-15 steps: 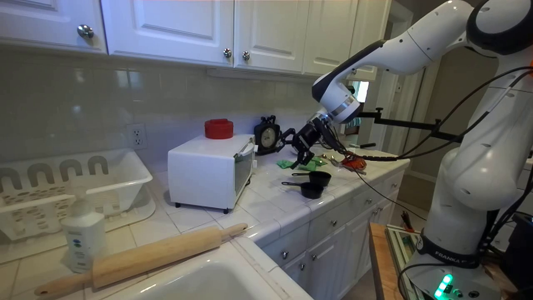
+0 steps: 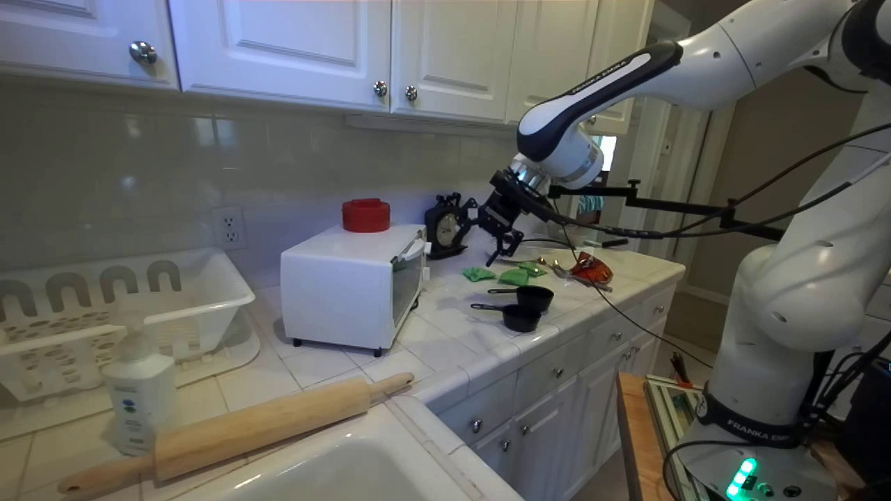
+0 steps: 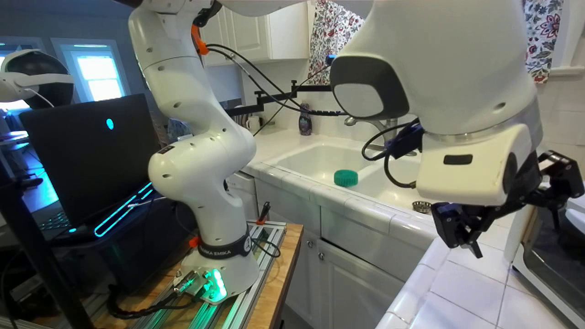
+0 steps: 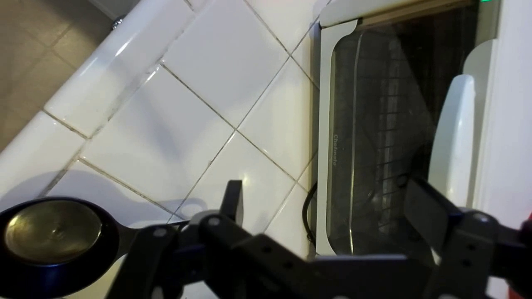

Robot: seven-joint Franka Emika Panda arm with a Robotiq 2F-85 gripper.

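My gripper (image 2: 482,237) hangs in the air above the counter, beyond the white toaster oven (image 2: 335,293) and close to its door side. In the wrist view the two black fingers (image 4: 232,203) stand wide apart, so the gripper is open, with nothing held between them. The toaster oven's glass door (image 4: 389,139) is closed, and its pale handle (image 4: 452,142) shows above the right finger. A red container (image 2: 365,216) sits on top of the oven. Two small black pans (image 2: 521,317) rest on the counter near its front edge; one pan (image 4: 54,231) appears at lower left in the wrist view.
Behind the gripper stands a black clock (image 2: 445,227). Green packets (image 2: 514,277) and an orange-red item (image 2: 593,268) lie farther along the counter. A rolling pin (image 2: 267,424), a soap bottle (image 2: 140,392) and a dish rack (image 2: 200,288) occupy the near end. Tiles before the oven door are bare.
In exterior view 1 my gripper has shifted slightly left and up, and its wrist has turned. The oven, pans and other counter items keep their places.
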